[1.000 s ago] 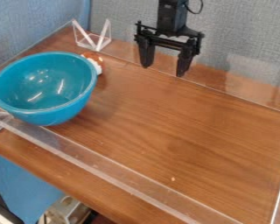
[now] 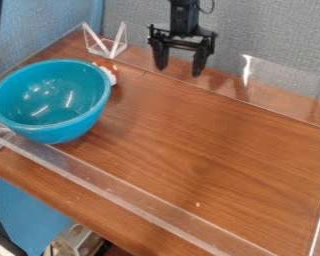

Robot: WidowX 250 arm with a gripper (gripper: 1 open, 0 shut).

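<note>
My black gripper (image 2: 179, 58) hangs high at the back of the wooden table, near the grey rear wall, with its two fingers apart and nothing visible between them. A large teal bowl (image 2: 53, 105) sits at the left of the table. Just behind it lies a small white and orange object (image 2: 107, 73), partly hidden by the bowl's rim and too small to identify.
A white wire-like frame (image 2: 104, 44) stands at the back left corner. Clear barriers edge the wooden table (image 2: 210, 150), whose middle and right are bare. A white glint of light is on the clear barrier at the back.
The gripper has shifted up and a little left in the view since a second ago. The bowl and the other objects have not moved.
</note>
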